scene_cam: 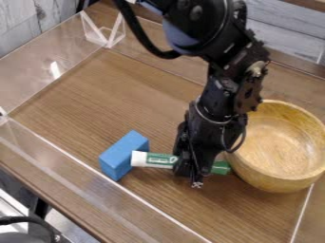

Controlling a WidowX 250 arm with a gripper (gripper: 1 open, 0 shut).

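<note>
My black gripper [196,169] reaches down to the tabletop, shut on a green and white tube [160,161] that lies crosswise beneath it. The tube's middle is hidden behind the fingers, and its green end shows at their right. Its left end is beside a blue block [121,156]. A large yellow bowl [282,147] stands just to the right of the gripper.
The wooden table [102,104] is clear at the back left. Transparent side walls [38,66] run along the left edge. A dark cable lies at the lower left corner.
</note>
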